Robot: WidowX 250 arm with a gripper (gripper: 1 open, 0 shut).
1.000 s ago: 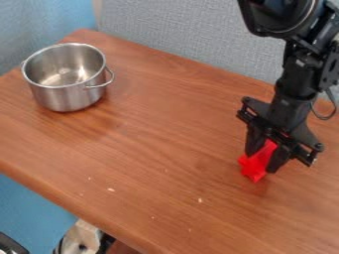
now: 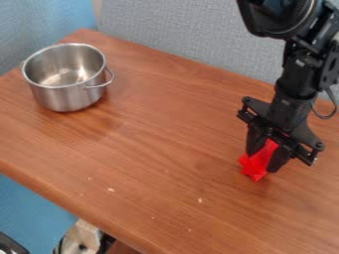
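My black gripper (image 2: 279, 144) reaches down over the right side of the wooden table, shut on a red object (image 2: 259, 164) whose shape is partly hidden by the fingers. The red object is low, at or very close to the tabletop; I cannot tell if it touches it.
A steel pot (image 2: 63, 91) with side handles stands at the back left of the table (image 2: 146, 179). The middle of the table is clear. Grey padded walls rise behind, and the table's left edge drops to a blue area.
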